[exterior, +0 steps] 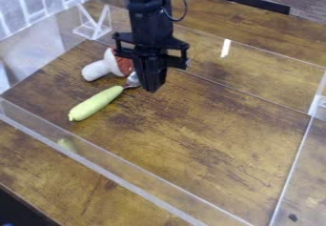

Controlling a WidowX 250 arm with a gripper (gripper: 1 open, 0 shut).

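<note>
My black gripper [152,75] hangs from the arm at the upper middle, above the wooden surface; whether its fingers are open or shut is hard to see. A spoon with a pale green handle [95,103] lies to the left of and below the gripper. Behind the arm, at its left, lie a white object [99,69] and a red one [117,58], partly hidden by the arm.
A clear-walled enclosure surrounds the wooden surface [211,154]. A white wire-like piece [91,22] stands at the back left. The middle and right of the surface are clear.
</note>
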